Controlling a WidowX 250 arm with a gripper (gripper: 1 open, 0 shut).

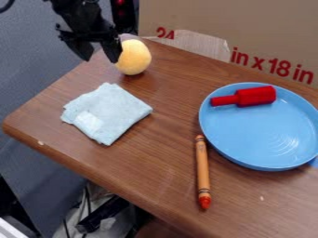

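Observation:
The black gripper hangs at the top left, just left of a pale yellow oval object near the table's back left; whether its fingers are open or shut is unclear. A folded light blue cloth lies on the left of the table. A red cylindrical object with a thin handle rests on a blue plate at the right. An orange crayon-like stick lies left of and below the plate.
A cardboard box stands along the back. The wooden table is clear at the front and centre. Its left edge drops off to cables and floor.

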